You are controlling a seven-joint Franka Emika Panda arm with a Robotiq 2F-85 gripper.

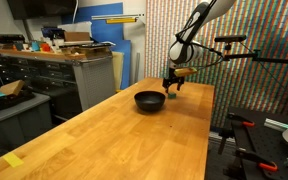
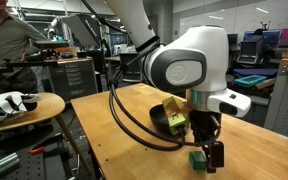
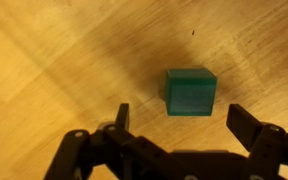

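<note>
A green block lies on the wooden table, near the middle of the wrist view. My gripper is open above it, its dark fingers spread wide at the lower left and lower right of the block. Nothing is between the fingertips. In exterior view 2 the block shows just beneath the gripper, and the two look close. In exterior view 1 the gripper hangs over the small block, partly covering it.
A black bowl stands on the table beside the block; in exterior view 2 the arm partly hides it. The long wooden table is otherwise mostly bare. A dark cabinet stands farther back.
</note>
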